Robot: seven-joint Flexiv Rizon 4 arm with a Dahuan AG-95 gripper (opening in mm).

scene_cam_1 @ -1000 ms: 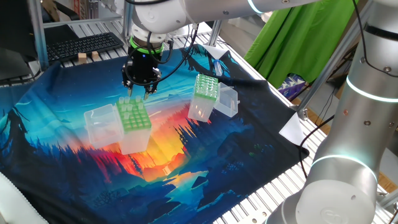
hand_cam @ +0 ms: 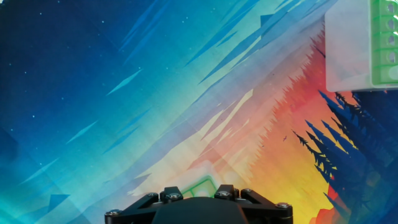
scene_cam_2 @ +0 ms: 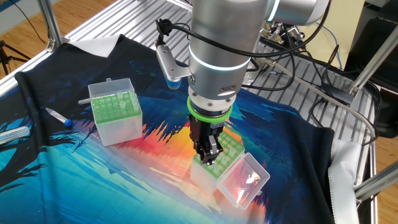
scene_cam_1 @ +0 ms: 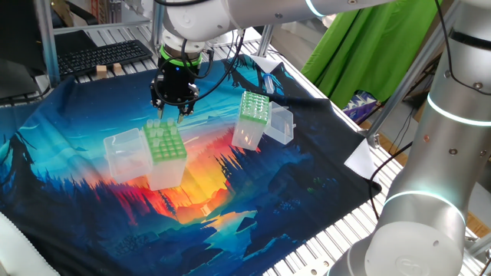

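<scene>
My gripper (scene_cam_1: 170, 115) points down, its two fingers apart with nothing seen between them. In exterior view 1 it hangs above and behind the nearer tip box (scene_cam_1: 166, 169), a clear box with a green grid top (scene_cam_1: 163, 143). A few clear tips (scene_cam_1: 156, 126) stand at that grid's back edge; most of its holes look empty. The second tip box (scene_cam_1: 249, 126) stands apart, and its green grid (scene_cam_2: 117, 106) looks largely filled. In the wrist view, a green grid corner (hand_cam: 201, 186) shows between the open fingers; the rest is hidden.
Open clear lids (scene_cam_1: 126, 153) (scene_cam_1: 281, 123) lie beside the boxes. A pen (scene_cam_2: 59, 117) rests on the printed cloth (scene_cam_1: 222, 230) near the second box. A keyboard (scene_cam_1: 103, 57) and small wooden blocks (scene_cam_1: 101, 70) sit at the back. Cloth in front is clear.
</scene>
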